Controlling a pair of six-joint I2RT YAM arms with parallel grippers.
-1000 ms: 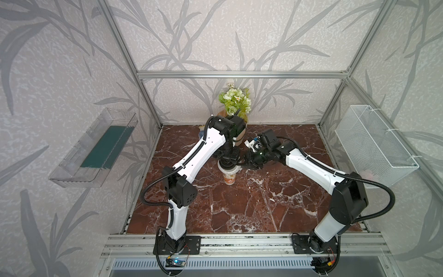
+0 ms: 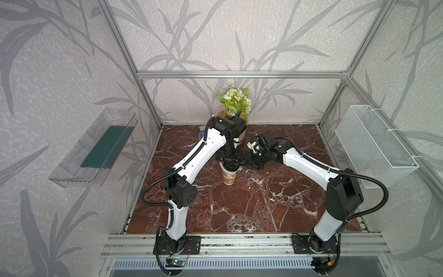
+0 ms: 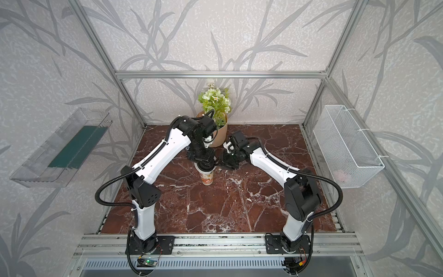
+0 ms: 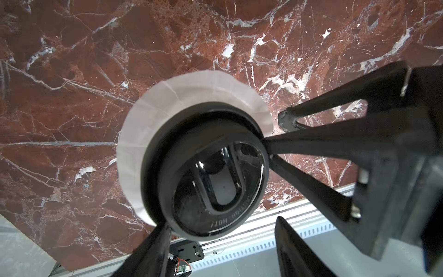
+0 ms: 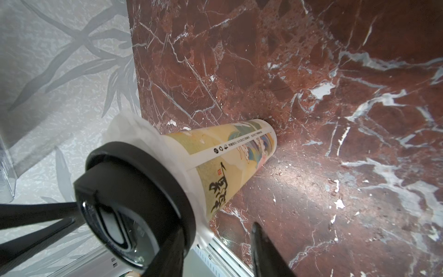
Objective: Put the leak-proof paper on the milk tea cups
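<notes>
The milk tea cup (image 5: 235,143) stands upright on the table, yellow with printed art. A black lid (image 4: 212,180) sits on its top. Thin white leak proof paper (image 4: 143,133) spreads out as a frill under the lid, its edge sticking out past the cup's rim. My left gripper is over the lid, fingers apart, one tip close to the lid's edge; contact is unclear. On the cup's right side, my right gripper holds its fingers apart beside the lid and paper, its left tip overlapping the lid's edge in view.
A potted plant (image 3: 215,99) stands at the back behind the left arm. A clear basket (image 2: 76,181) hangs on the left wall, a white mesh basket (image 2: 376,138) on the right. Marble table (image 2: 276,203) lies bare at front right.
The lid and cup top have tipped or shifted slightly right. My left gripper has moved a little toward the front and right over the lid, and the right arm has shifted slightly, its elbow moving left.
</notes>
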